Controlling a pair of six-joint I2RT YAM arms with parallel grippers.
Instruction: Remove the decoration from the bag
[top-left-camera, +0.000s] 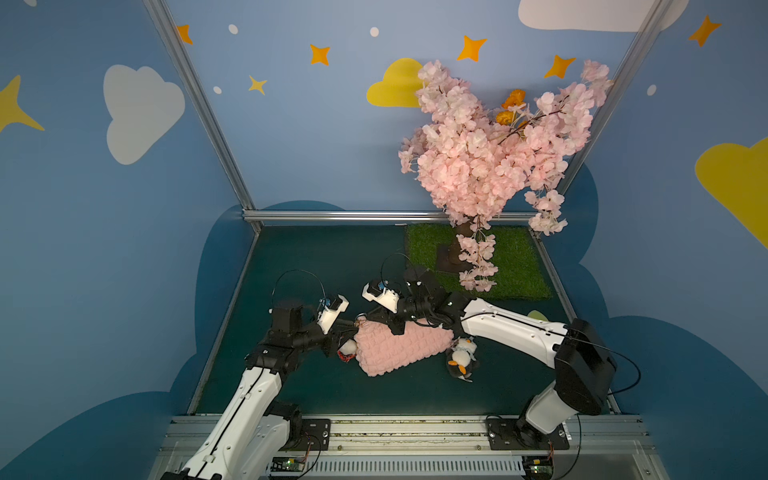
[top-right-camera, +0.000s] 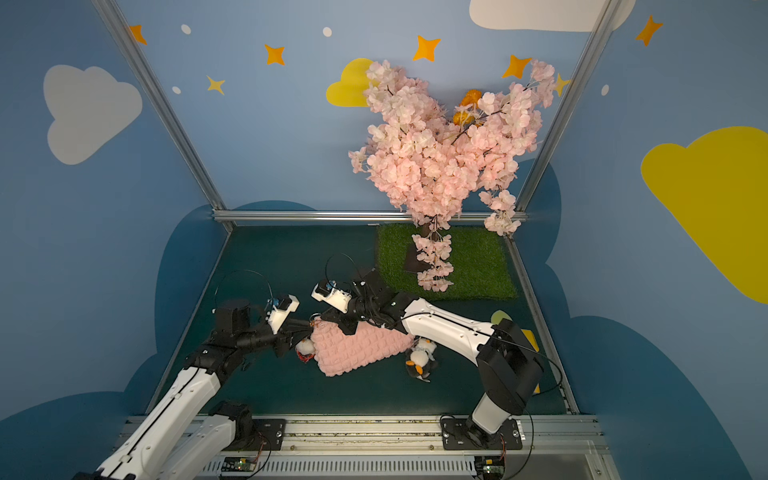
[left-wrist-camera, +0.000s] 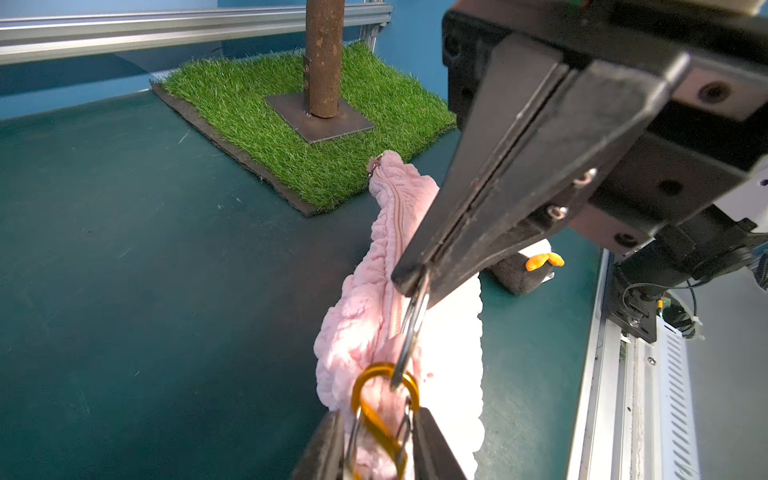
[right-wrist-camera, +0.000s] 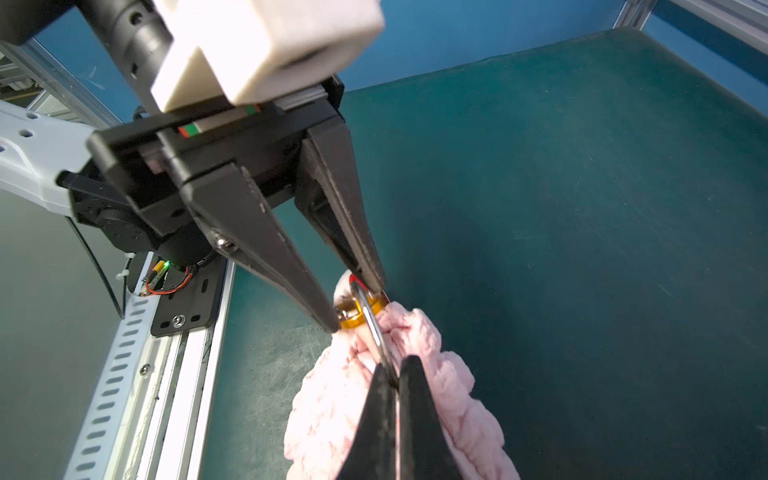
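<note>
A pink knitted bag (top-left-camera: 404, 348) lies on the green mat, with a gold carabiner (left-wrist-camera: 376, 370) and silver rings at its zip end. My right gripper is shut on a silver ring (right-wrist-camera: 372, 324) that runs to the carabiner. My left gripper stands part open around the carabiner and clip, its fingertips either side of them. A white and red small toy (top-right-camera: 305, 349) lies at that end of the bag, mostly hidden.
A penguin plush (top-left-camera: 461, 357) lies right of the bag. Behind are a grass patch (top-left-camera: 520, 264) and a pink blossom tree (top-left-camera: 472, 160). The mat at back left is clear.
</note>
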